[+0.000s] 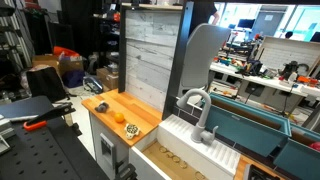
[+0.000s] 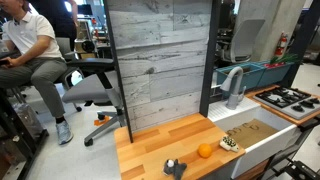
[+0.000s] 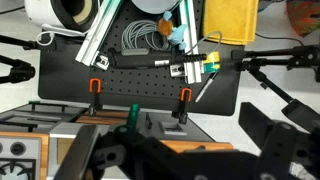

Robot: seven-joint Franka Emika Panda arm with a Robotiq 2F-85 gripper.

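Dark parts of my gripper fill the lower edge of the wrist view, but whether its fingers are open or shut is unclear. Below it is a black perforated tabletop point(image 3: 135, 86) with orange-handled clamps point(image 3: 186, 95). No object can be made out in its grasp. On the wooden counter lie an orange ball-like item point(image 2: 204, 150), a small pale item point(image 2: 230, 143) and a grey item point(image 2: 174, 168). A white sink with its grey faucet point(image 1: 205, 117) stands beside the counter.
A white plank panel point(image 2: 160, 75) backs the counter. The stove point(image 2: 290, 101) lies beyond the sink. In the wrist view, a tape roll point(image 3: 70, 12), coiled cable point(image 3: 145, 38) and folded yellow cloth point(image 3: 230, 20) crowd the far side. Someone sits in a chair point(image 2: 95, 90) at the left.
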